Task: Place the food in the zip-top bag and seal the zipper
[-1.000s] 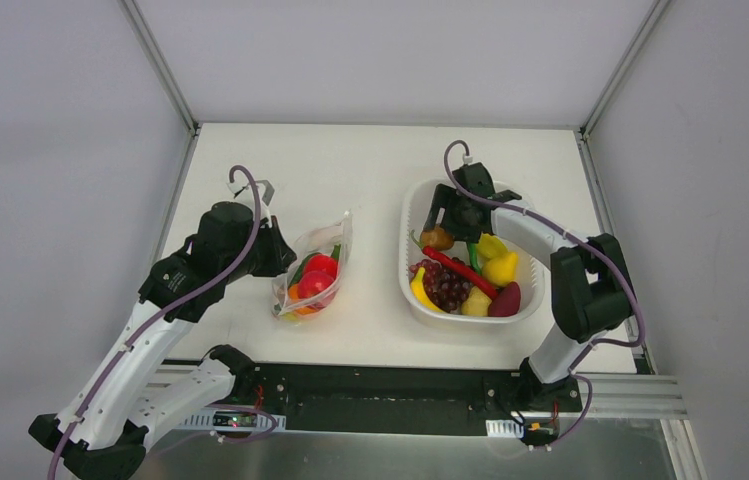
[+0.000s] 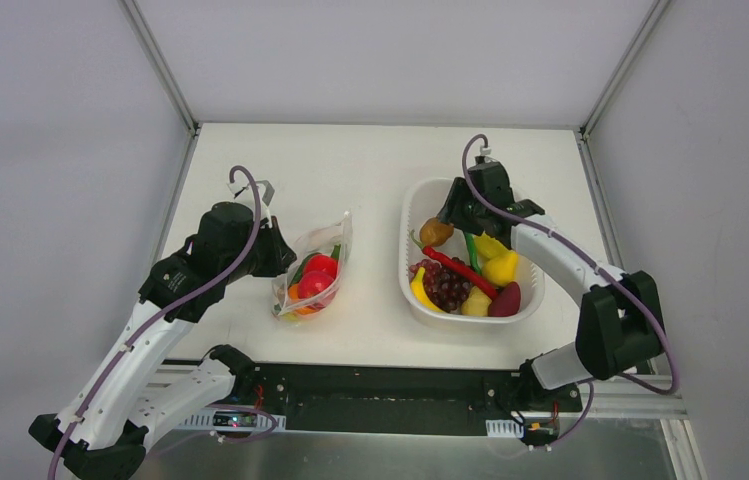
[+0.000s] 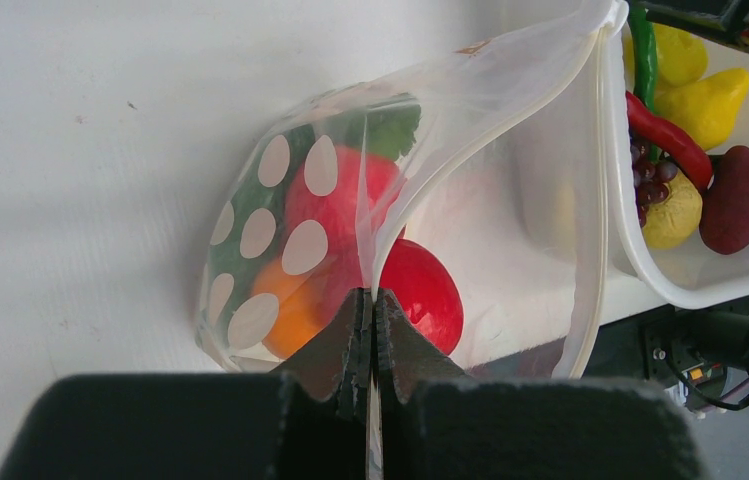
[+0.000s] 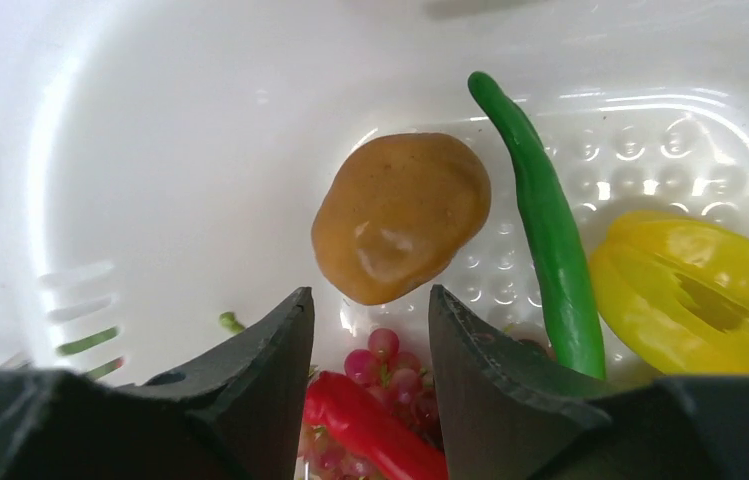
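Observation:
A clear zip bag (image 2: pixel 312 272) holding red, orange and green food sits left of centre, its mouth open. My left gripper is shut on the bag's edge. In the white bin (image 2: pixel 412 300), a brown potato (image 4: pixel 400 205) lies beside a green chili (image 4: pixel 550 250), a yellow pepper (image 4: pixel 690 300), a red chili (image 4: pixel 370 425) and grapes (image 4: pixel 385 370). My right gripper is over the bin, part open, with the potato just beyond its fingertips and nothing between them.
The bin also holds a banana (image 2: pixel 423 292), a dark red sweet potato (image 2: pixel 505 300) and other yellow food. The white tabletop (image 2: pixel 350 160) is clear behind the bag and between bag and bin.
My right gripper has shifted up and right in the top view, uncovering more of the brown potato, which stays in the bin. The left arm and bag are unchanged.

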